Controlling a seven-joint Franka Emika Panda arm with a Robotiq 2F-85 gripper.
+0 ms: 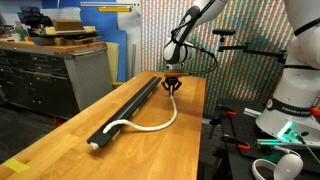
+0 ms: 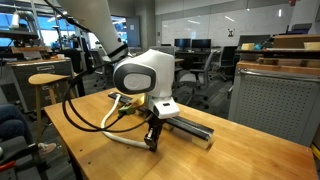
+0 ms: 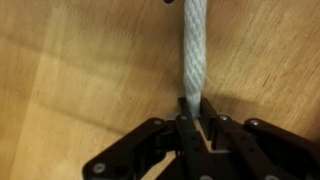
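Observation:
A white rope point(image 1: 150, 128) lies in a curve on the wooden table, one end over a long black rail and the other reaching my gripper point(image 1: 171, 89). In exterior view 2, the gripper point(image 2: 152, 142) is low at the tabletop, with the rope point(image 2: 125, 139) leading up to it. From the wrist, the rope point(image 3: 195, 50) runs down from the top edge to its near part between the black fingertips of my gripper. One finger is close on each side of it. Whether they press on the rope is not clear.
The black rail point(image 1: 125, 110) lies along the table point(image 1: 85, 155) beside the rope. In exterior view 2 its end point(image 2: 192, 131) shows behind the arm. The table's front left is bare. The white base of my own robot arm point(image 1: 292, 95) stands at the right edge.

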